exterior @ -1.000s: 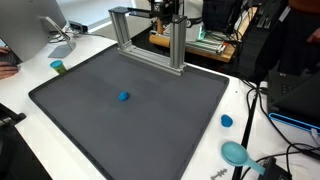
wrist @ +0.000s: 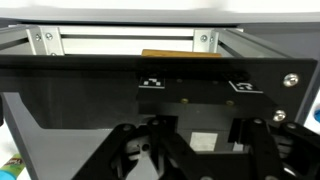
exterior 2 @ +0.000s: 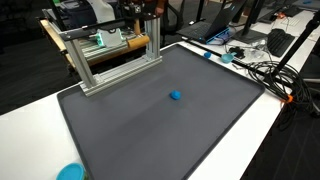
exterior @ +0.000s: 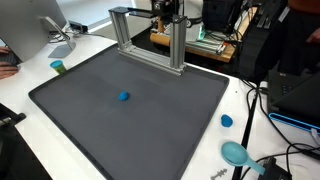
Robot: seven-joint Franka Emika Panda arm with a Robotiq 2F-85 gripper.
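A wide black panel spans the wrist view, with silvery rails and a strip of brown wood behind it. My gripper is at the panel's near side, shut on a dark part that looks like its handle. Black against black, the exact contact is hard to make out. In exterior view 1 the dark bar of the panel shows at the top edge, above a silver frame. That frame stands at the back left in exterior view 2. The gripper is not clearly discernible in either exterior view.
A small blue object lies on the otherwise clear grey board. Off the board are a blue disc, a turquoise round object, and a green container with a blue top. Cables run along the right edge.
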